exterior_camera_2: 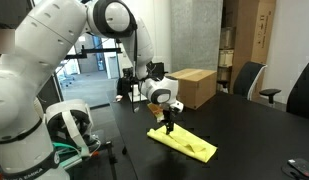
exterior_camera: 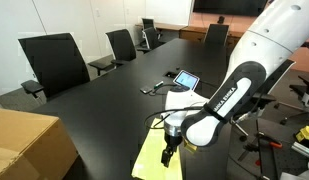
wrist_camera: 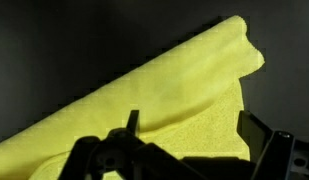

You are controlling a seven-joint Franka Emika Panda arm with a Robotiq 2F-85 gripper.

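A yellow cloth (exterior_camera: 149, 160) lies on the dark table, partly hidden behind the arm. In exterior view 2 the cloth (exterior_camera_2: 192, 148) spreads out beneath and beside my gripper (exterior_camera_2: 168, 129). The wrist view shows the cloth (wrist_camera: 144, 90) with one part overlapping another along a slanting crease, and one end reaching the upper right. My gripper is open over it, fingers wide apart and nothing held between them. In exterior view 1 the gripper (exterior_camera: 167, 157) points down, low at the cloth; whether the fingertips touch it I cannot tell.
A cardboard box (exterior_camera: 29, 145) stands at the table's near left in exterior view 1. A tablet-like object (exterior_camera: 186, 79) and cables lie farther back. Several black chairs (exterior_camera: 54, 62) line the table. Much of the dark tabletop (exterior_camera_2: 234, 125) is bare.
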